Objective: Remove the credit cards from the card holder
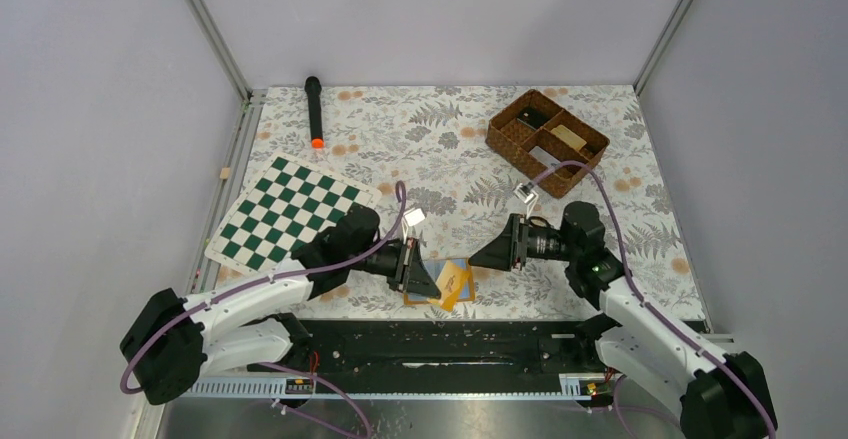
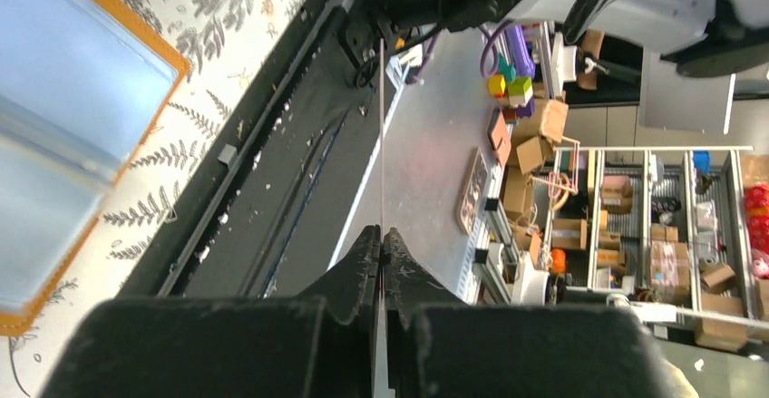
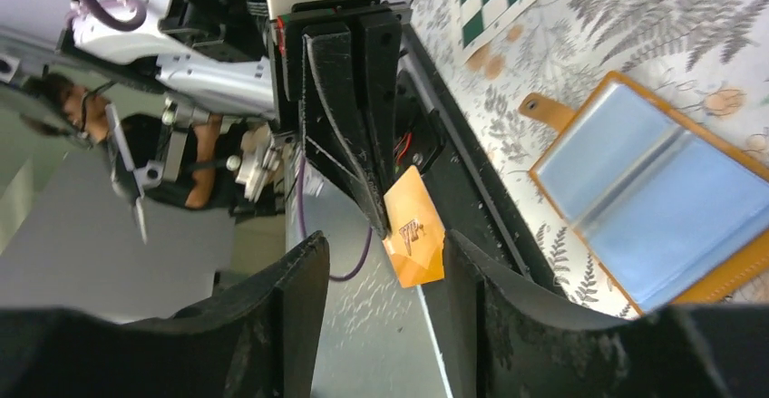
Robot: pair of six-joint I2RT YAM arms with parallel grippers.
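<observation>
A yellow-orange card (image 1: 451,285) is pinched in my left gripper (image 1: 436,293), which is shut on its edge. Seen edge-on in the left wrist view, the card (image 2: 382,144) is only a thin line rising from the fingertips. My right gripper is open and empty, its fingers (image 3: 304,276) apart and pointing towards the card (image 3: 417,230), with space between. The card holder (image 3: 666,212), with clear bluish pockets and an orange border, lies open and flat on the table, partly covered by the left gripper and card in the top view.
A wicker basket (image 1: 512,152) with compartments holding small items stands at the back right. To the left lie a green-and-white checkered board (image 1: 290,209) and a black microphone (image 1: 314,111). The table's front edge runs just below the holder. The middle back is clear.
</observation>
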